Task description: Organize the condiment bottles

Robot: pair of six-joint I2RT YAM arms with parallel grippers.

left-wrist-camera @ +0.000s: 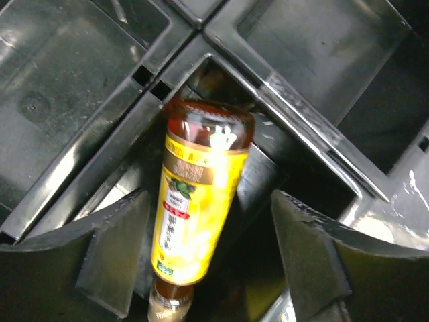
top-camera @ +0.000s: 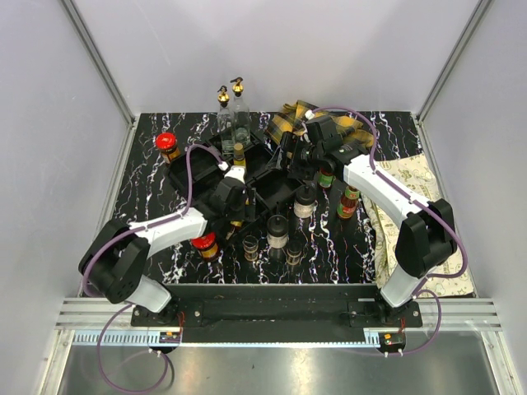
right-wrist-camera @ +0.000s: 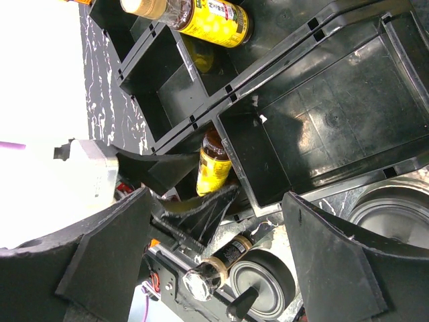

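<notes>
A yellow-labelled brown bottle (left-wrist-camera: 198,201) lies slanted in one compartment of the black tray (top-camera: 198,168). My left gripper (top-camera: 241,209) is down over it with the fingers on either side; in the left wrist view a gap shows between bottle and both fingers. A second yellow-labelled bottle (right-wrist-camera: 216,25) rests in another compartment at the back. My right gripper (top-camera: 286,156) hangs open above the tray's right part, with nothing in its grasp. An empty compartment (right-wrist-camera: 335,121) shows in the right wrist view.
Two glass pump bottles (top-camera: 240,119) stand at the back. Red-lidded jars (top-camera: 168,146) (top-camera: 205,244) flank the tray. Grey-lidded jars (top-camera: 277,232) and small shakers (top-camera: 250,248) stand in front. A red bottle (top-camera: 348,202) and checkered cloth (top-camera: 290,120) are to the right.
</notes>
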